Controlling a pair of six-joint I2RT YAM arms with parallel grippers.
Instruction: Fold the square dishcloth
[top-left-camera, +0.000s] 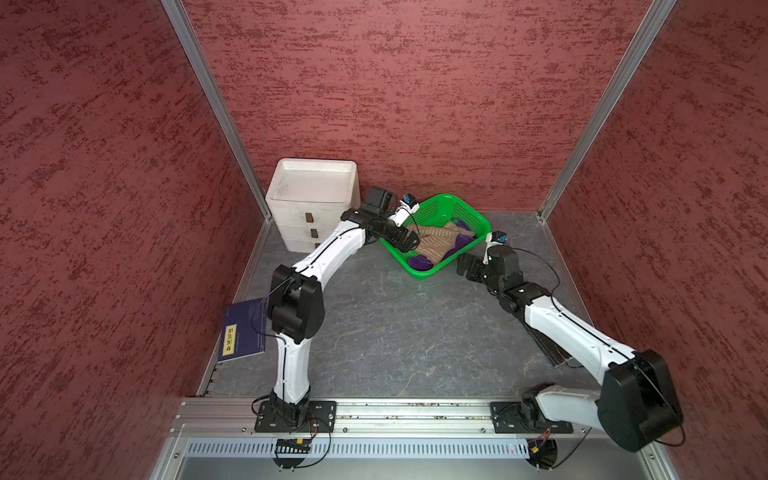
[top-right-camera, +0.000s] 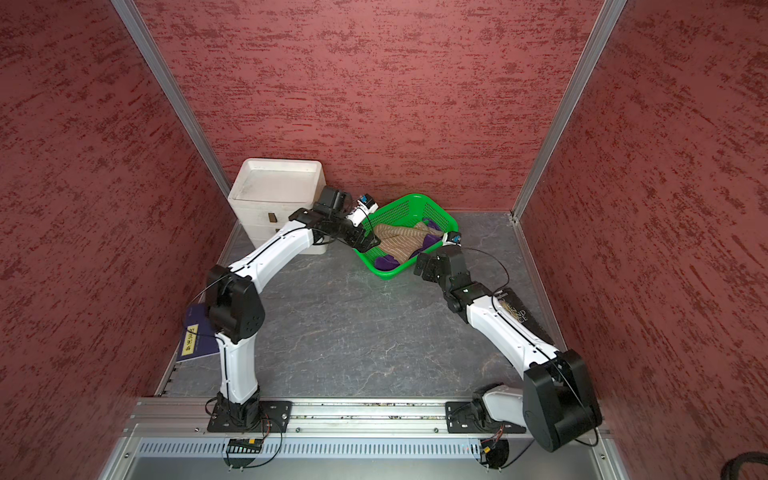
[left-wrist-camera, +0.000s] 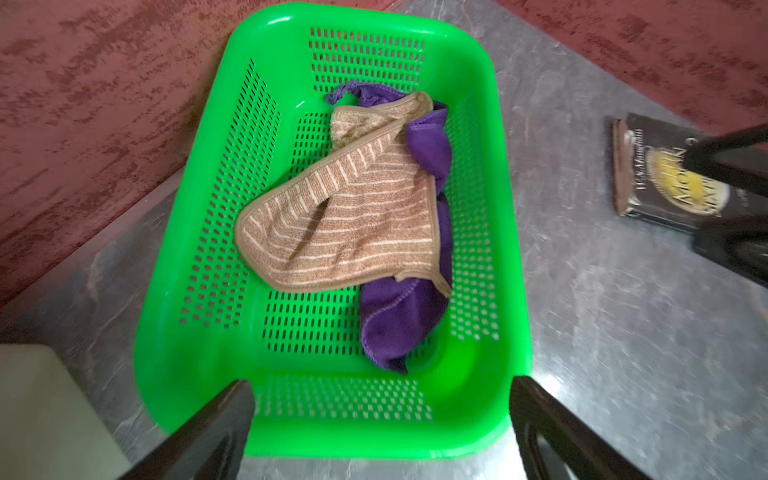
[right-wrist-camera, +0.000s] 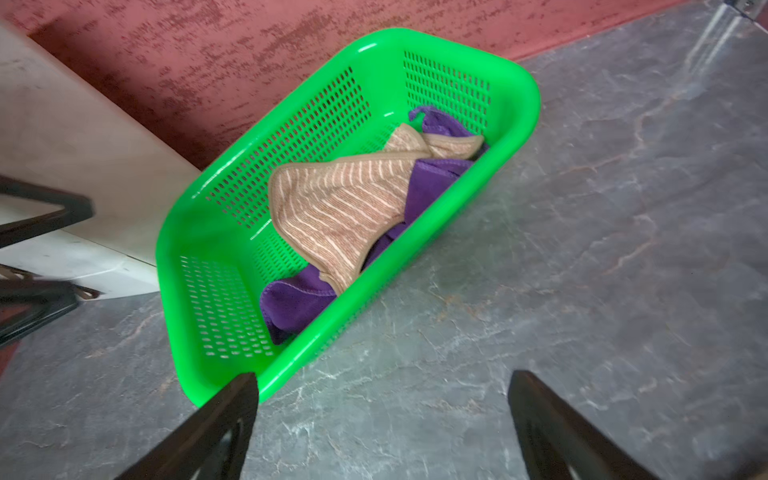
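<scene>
A brown dishcloth with pale stripes (left-wrist-camera: 360, 216) lies crumpled in the green basket (left-wrist-camera: 512, 312), on top of a purple cloth (left-wrist-camera: 404, 320). Its far-left edge is folded over, and one corner hangs toward the basket's right wall. Over the basket's left end is my left gripper (top-left-camera: 408, 241), open, its fingers (left-wrist-camera: 216, 432) far apart and empty. Just outside the right rim stands my right gripper (top-left-camera: 465, 265), likewise open with nothing between the fingers. Neither gripper touches the cloth in the wrist views.
A white drawer unit (top-left-camera: 313, 204) stands left of the basket, close to my left arm. A blue book (top-left-camera: 244, 329) lies at the left edge, and a dark book (top-right-camera: 520, 313) at the right. The grey table (top-left-camera: 400, 336) is bare in front of the basket.
</scene>
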